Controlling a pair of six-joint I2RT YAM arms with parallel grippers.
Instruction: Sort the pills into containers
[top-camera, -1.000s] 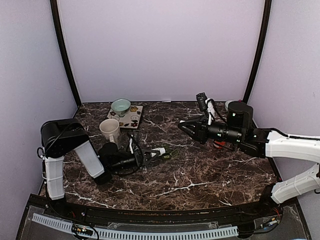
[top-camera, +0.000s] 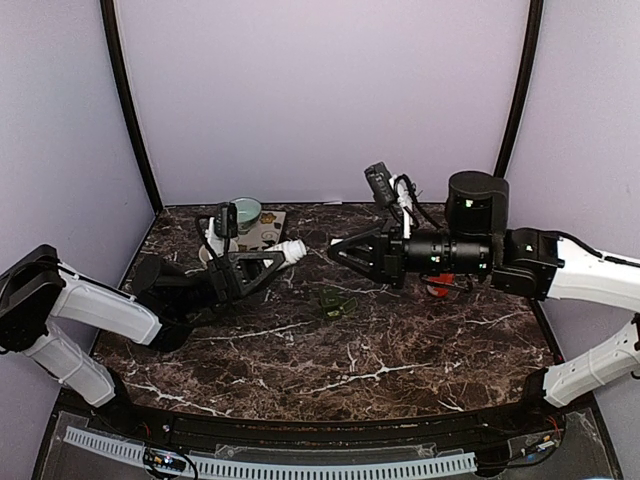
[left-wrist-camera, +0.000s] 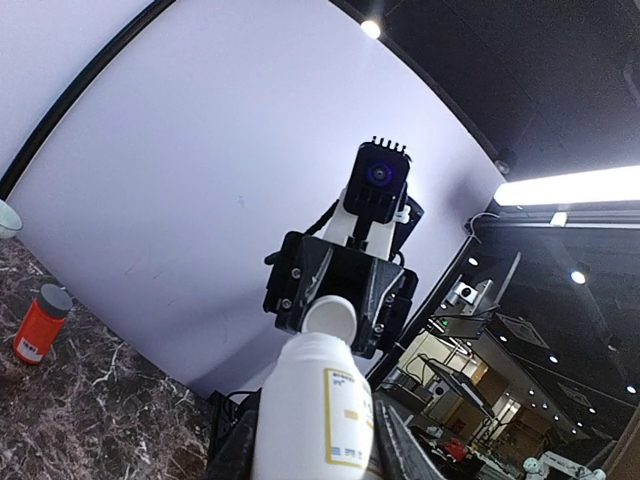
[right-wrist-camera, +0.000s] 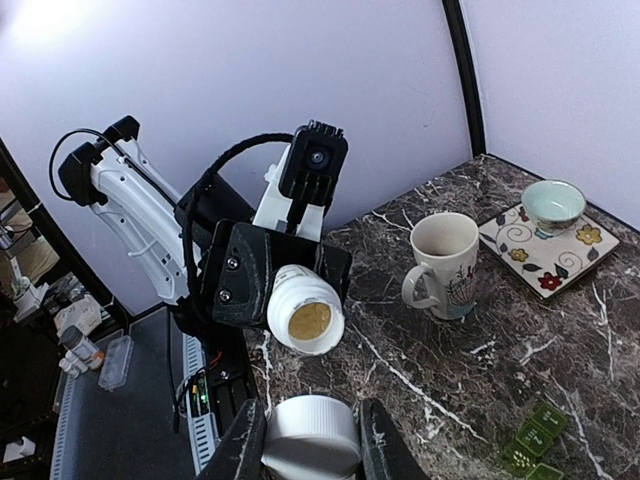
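Observation:
A white pill bottle (left-wrist-camera: 312, 415) with a yellow-and-white label is held in my left gripper (top-camera: 279, 260), which is shut on it. In the right wrist view the bottle's uncapped mouth faces the camera, tan inside; I cannot tell single pills. My right gripper (top-camera: 343, 250) is shut on a white cap (right-wrist-camera: 312, 432), apart from the bottle and facing it across a small gap. Below both, the green pill organizer (right-wrist-camera: 535, 437) lies on the table; whether its compartments hold anything is unclear.
A floral mug (right-wrist-camera: 445, 262) stands near a patterned square plate (right-wrist-camera: 515, 252) bearing a pale green bowl (right-wrist-camera: 553, 203); the left arm partly covers these in the top view. A red bottle with a grey lid (left-wrist-camera: 42, 325) stands on the right side. The front marble surface (top-camera: 350, 375) is clear.
My left gripper has risen and moved back and left with the bottle, now covering most of the mug from above. My right gripper has shifted left with the cap.

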